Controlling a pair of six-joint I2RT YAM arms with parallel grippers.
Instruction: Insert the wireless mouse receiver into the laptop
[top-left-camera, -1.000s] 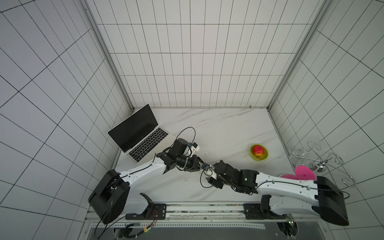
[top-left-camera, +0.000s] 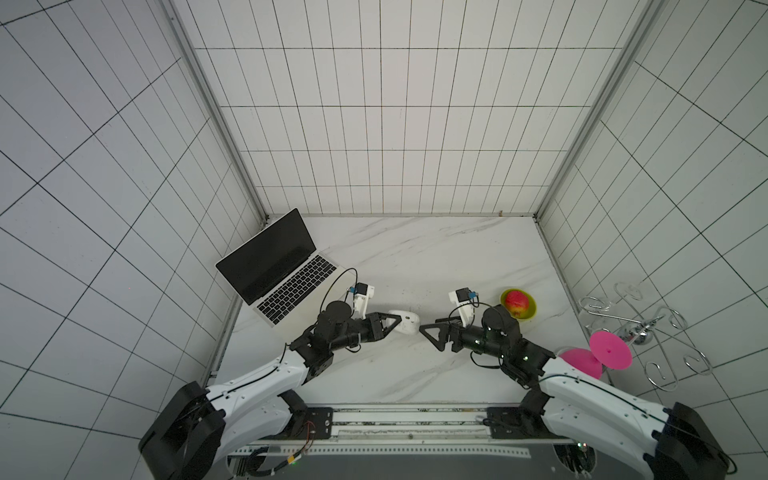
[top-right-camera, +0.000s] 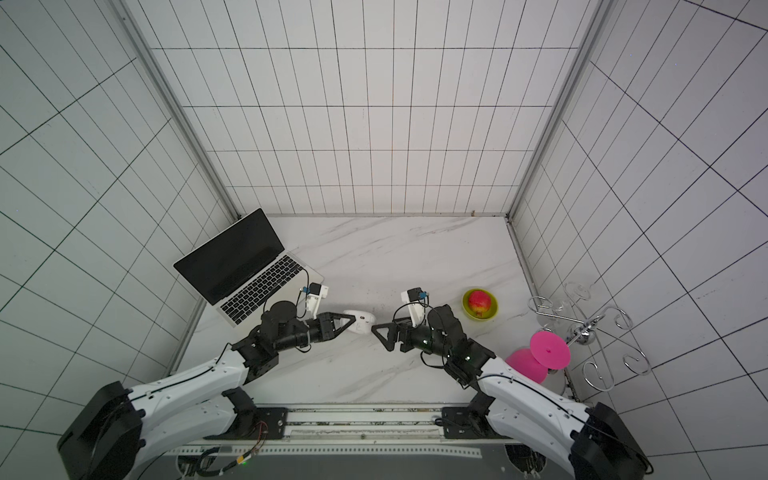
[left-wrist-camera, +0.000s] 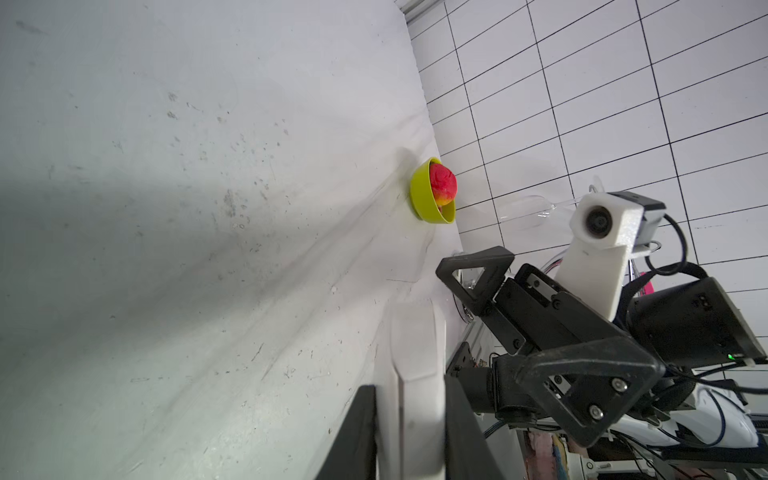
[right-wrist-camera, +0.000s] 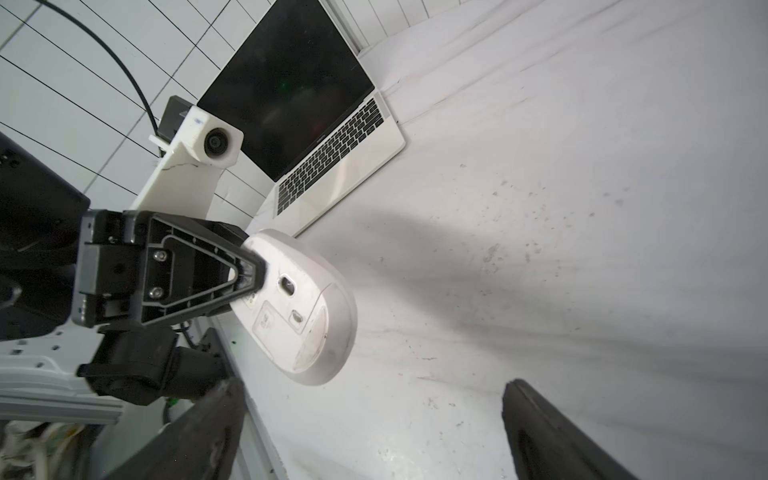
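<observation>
A white mouse (top-left-camera: 408, 321) is held above the table by my left gripper (top-left-camera: 392, 323), which is shut on one end of it. In the right wrist view the underside of the mouse (right-wrist-camera: 297, 308) faces the camera, its switch and a panel visible. My right gripper (top-left-camera: 430, 336) stands open close to the mouse's free end, nothing between its widely spread fingers. Behind my left arm the silver laptop (top-left-camera: 297, 289) lies open at the left of the table, its screen dark. The receiver cannot be made out in any view.
A green bowl (top-left-camera: 531, 307) holding a red fruit (top-left-camera: 517, 301) sits at the right. Beyond the right table edge are a metal wire rack (top-left-camera: 640, 329) and pink discs (top-left-camera: 610, 349). The middle and back of the table are clear.
The right gripper has drawn back and swung round to face the left one. The left gripper has shifted slightly left with the mouse, which now shows between the two grippers.
</observation>
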